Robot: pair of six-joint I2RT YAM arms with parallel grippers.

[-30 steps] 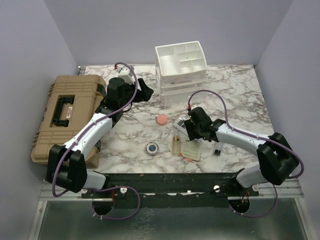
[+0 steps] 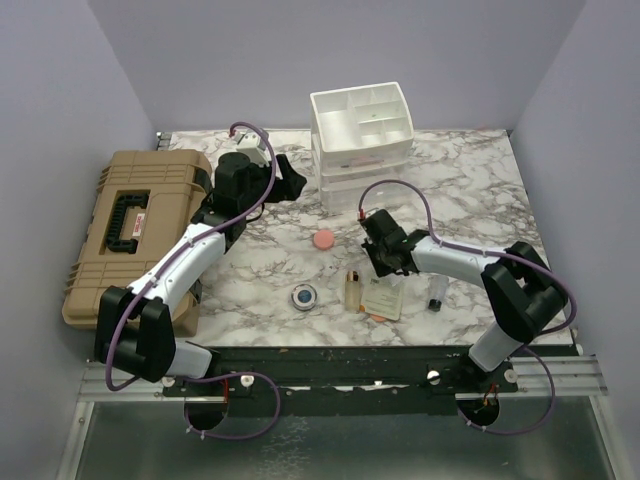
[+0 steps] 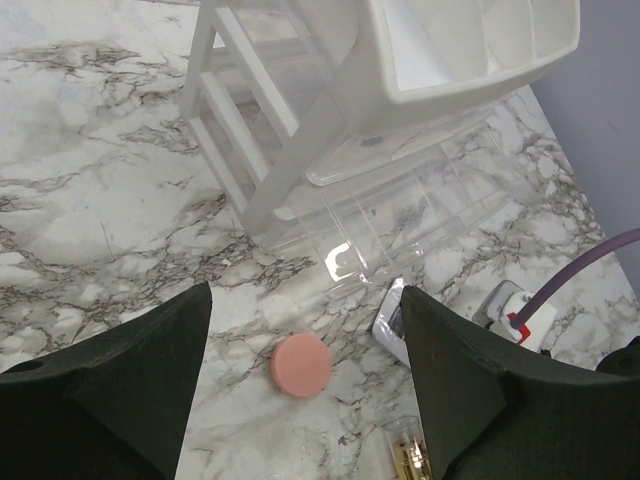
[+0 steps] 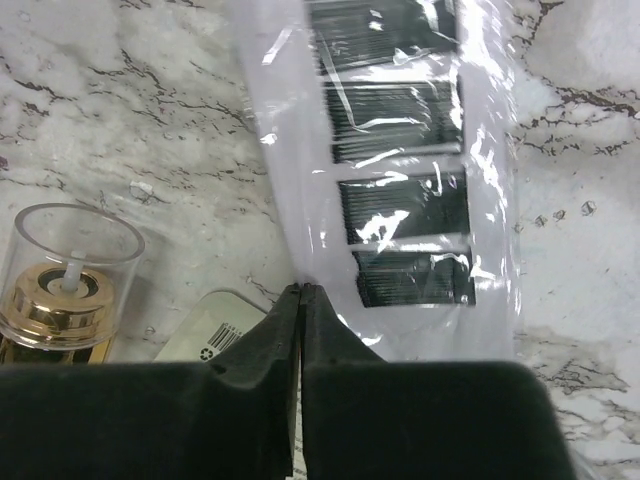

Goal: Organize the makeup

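Note:
My right gripper is shut at the lower edge of a clear plastic packet of dark lash strips; I cannot tell whether it pinches any of it. Beside it lie a gold-pump bottle and a pale flat item. My left gripper hangs open above the table, left of the white organizer with clear drawers. A pink round compact, a small round jar and a dark-capped tube lie on the marble.
A tan hard case fills the table's left side. The marble is clear at the back right and between the case and the pink compact. Grey walls border the table.
My right arm has moved left and slightly back over the packet, which is now largely under the gripper in the top view. The left arm is unchanged.

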